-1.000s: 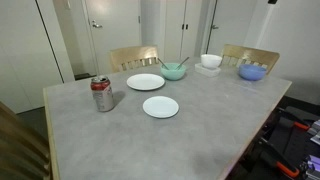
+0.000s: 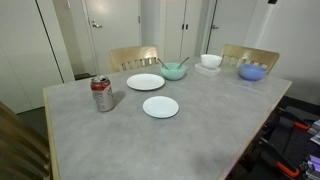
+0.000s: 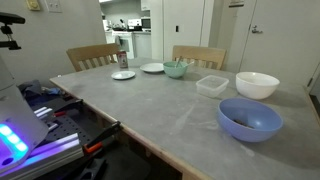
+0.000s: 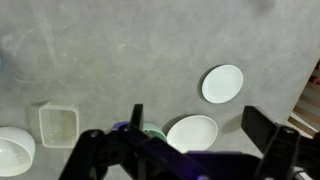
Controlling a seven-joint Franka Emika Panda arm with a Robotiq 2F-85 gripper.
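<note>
High over the table, my gripper stands open in the wrist view, with only table and dishes far below between its fingers. The smaller white plate (image 2: pixel 160 107) lies near the table's middle, and a larger white plate (image 2: pixel 146 81) is behind it. A red and silver can (image 2: pixel 102 93) stands upright to their left. Farther back is a mint-green bowl (image 2: pixel 174 72) with utensils leaning out of it; in the wrist view my gripper partly covers this green bowl (image 4: pixel 153 130). No dish touches the gripper.
A clear rectangular container (image 3: pixel 212 86), a white bowl (image 3: pixel 257 85) and a blue bowl (image 3: pixel 249 119) occupy one end of the table. A small dark object lies inside the blue bowl. Chairs (image 3: pixel 198 58) stand around the edges. The table's front middle (image 2: pixel 190 140) is bare.
</note>
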